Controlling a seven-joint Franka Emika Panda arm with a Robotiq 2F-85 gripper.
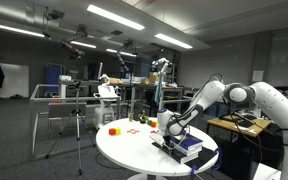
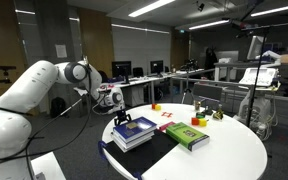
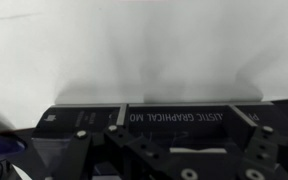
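Note:
A stack of books point(image 2: 134, 133) with a blue top cover and pale page edges lies on the white round table point(image 2: 229, 150). At its far side, close to the books, my gripper point(image 2: 121, 122) points down; the same stack point(image 1: 189, 147) is beside the gripper point(image 1: 172, 136) in the first exterior view. Dark book spines point(image 3: 169, 116) with pale lettering run across the lower wrist view, right by the gripper's dark fingers. Those fingers blend into the dark spines, so their opening and any hold on a book cannot be made out.
A green book point(image 2: 187, 137) lies flat near a black mat point(image 2: 156, 158). Small red and yellow objects point(image 1: 115, 131) stand farther off on the table. The table's front right is bare in the second exterior view.

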